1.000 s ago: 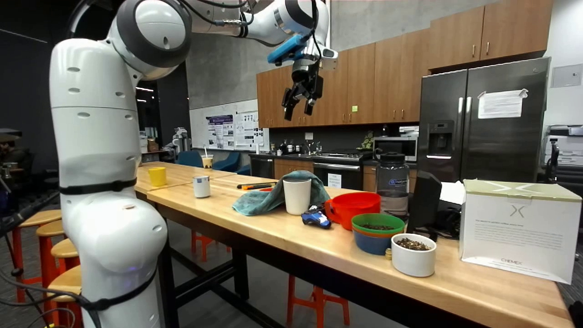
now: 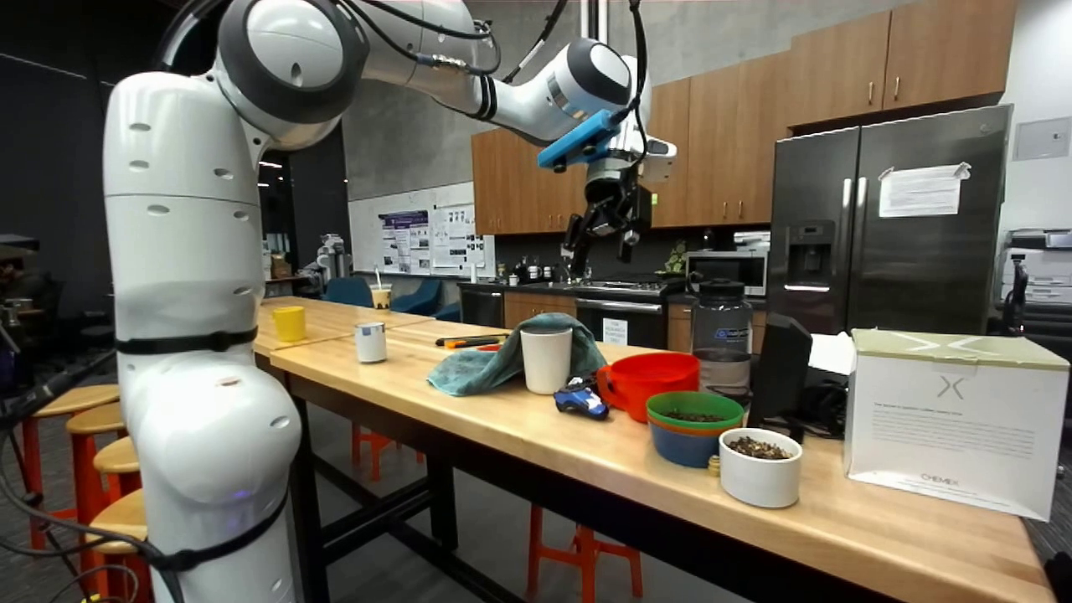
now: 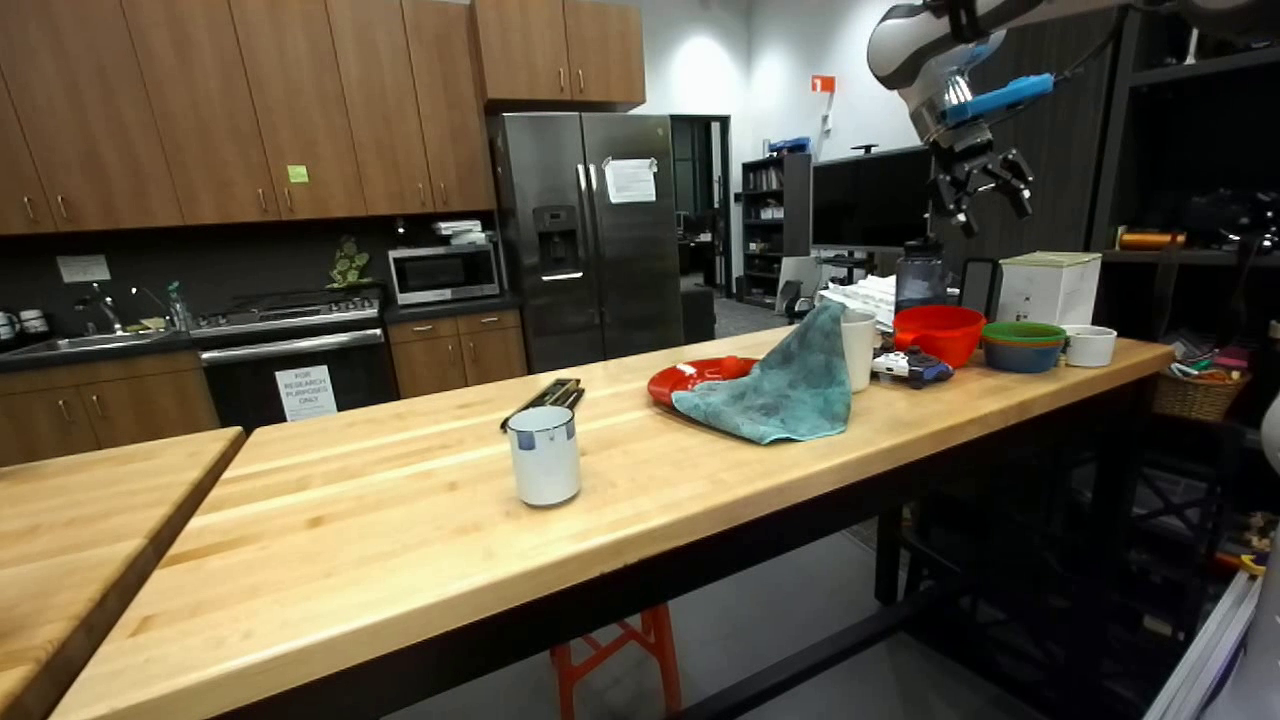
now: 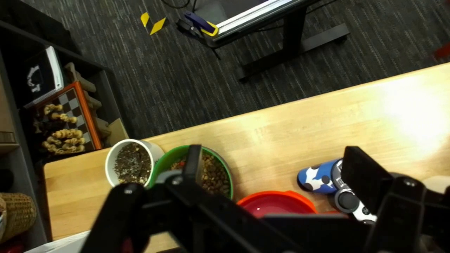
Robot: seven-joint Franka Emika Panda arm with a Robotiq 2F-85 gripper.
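Note:
High above the wooden table point(image 3: 396, 528), my gripper point(image 2: 603, 251) stands open with nothing between its fingers. In the wrist view its dark fingers point(image 4: 363, 170) are spread wide over the red bowl point(image 4: 274, 202) and the blue camouflage game controller point(image 4: 318, 179). A green bowl point(image 2: 693, 406) of brown bits sits stacked on a blue one. Beside the stack stands a white bowl point(image 2: 760, 484), also filled with dark bits. A teal cloth point(image 3: 786, 384) drapes against a white cup point(image 2: 547, 360) and partly over a red plate point(image 3: 684, 378).
Behind the bowls are a dark water bottle point(image 2: 721, 332) and a white Chemex box point(image 2: 955, 422). A white mug point(image 3: 546, 462) stands alone further along the table, with black-handled tools point(image 3: 552, 398) nearby. The table's front edge around the mug is clear.
My gripper has moved lower and to the right in exterior view 1, toward the bowls. The objects on the table have not moved.

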